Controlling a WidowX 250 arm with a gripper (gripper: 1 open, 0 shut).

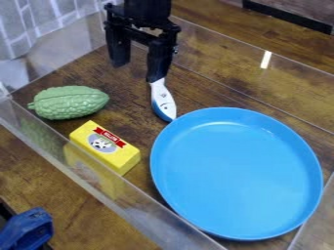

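The black gripper (pixel 139 61) hangs at the top centre, its two fingers apart and open, with nothing seen between them. Below it lie a green bumpy vegetable toy (pixel 70 102) at the left, a white-and-blue handled utensil (pixel 163 102) in the middle, a yellow box (pixel 104 146) with a red label, and a large round blue plate (pixel 236 174) at the right.
Clear walls border the wooden surface (pixel 241 83). A blue object (pixel 23 230) sits outside at the bottom left. The back and upper right of the surface are bare.
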